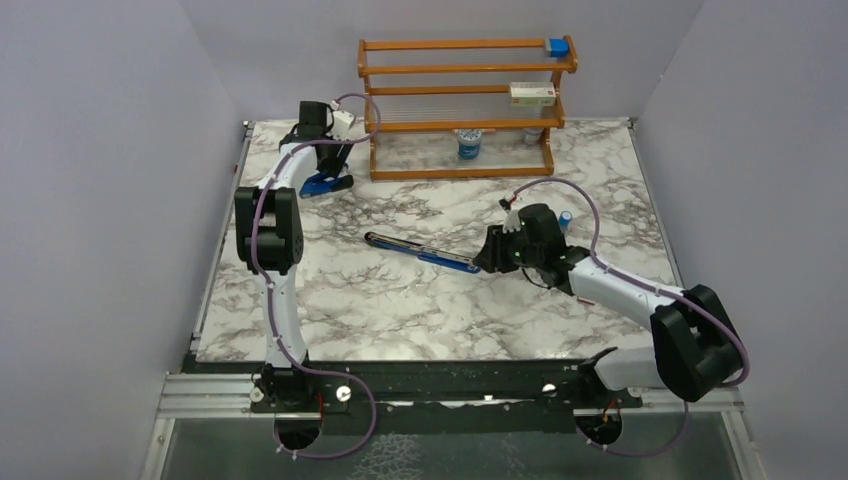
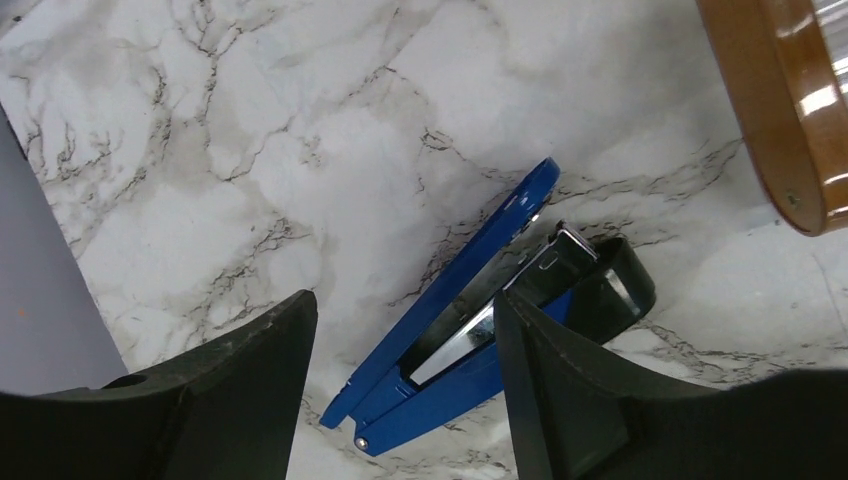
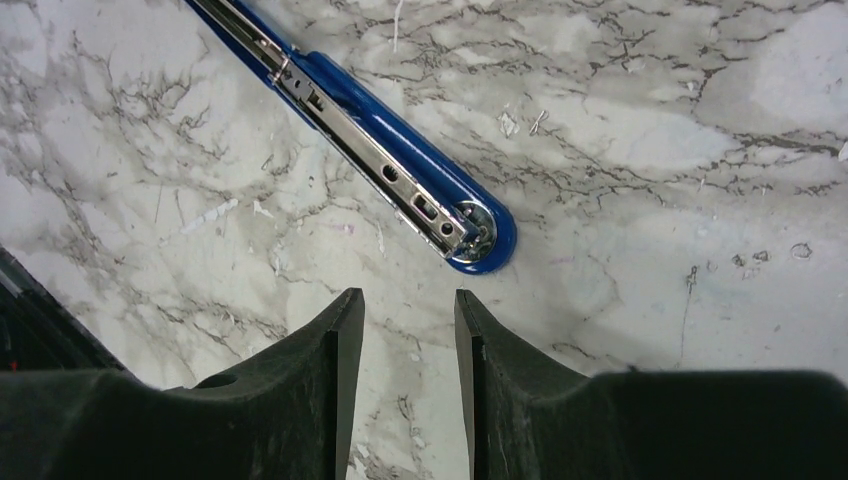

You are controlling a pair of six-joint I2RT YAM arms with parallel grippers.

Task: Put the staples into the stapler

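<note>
A long blue stapler (image 1: pixel 425 252) lies opened out on the middle of the table, its metal channel facing up. In the right wrist view, the end of this stapler (image 3: pixel 400 170) shows ahead of my right gripper, which stands open, empty and apart from it. At the back left lies a second, smaller blue tool with a black end (image 2: pixel 455 310), its arms spread and a metal strip between them. My left gripper is open over it, one finger (image 2: pixel 530 345) covering part of the tool. Whether they touch, I cannot tell. No loose staples are distinguishable.
A wooden rack (image 1: pixel 460 174) stands at the back, with a blue-labelled tub (image 1: pixel 469 143) inside it and a pale box (image 1: pixel 532 94) above. A small blue-capped item (image 1: pixel 565 220) sits behind the right arm. The front middle is free.
</note>
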